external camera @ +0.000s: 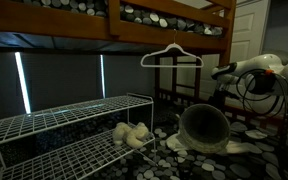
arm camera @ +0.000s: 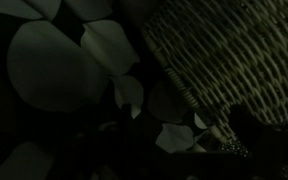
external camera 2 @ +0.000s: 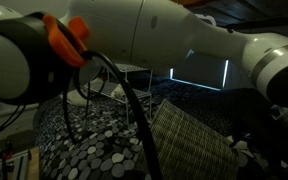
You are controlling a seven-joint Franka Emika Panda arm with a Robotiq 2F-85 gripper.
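A woven basket (external camera: 204, 130) lies on its side on the patterned bedding, its round dark mouth facing the camera in exterior view 1. The second exterior view shows the woven side of the same basket (external camera 2: 189, 140). Its weave (arm camera: 234, 60) also fills the upper right of the wrist view. My gripper (external camera: 217, 97) hangs at the right, behind and above the basket, as a dark shape. Shadow covers the fingers in the wrist view, so their spread and anything between them are hidden.
A white wire rack (external camera: 69, 115) stands at the left, with a pale plush toy (external camera: 131, 135) by its right end. A white hanger (external camera: 171, 57) hangs from the wooden bunk frame (external camera: 134, 45). Light cloth (external camera: 242, 148) lies right of the basket.
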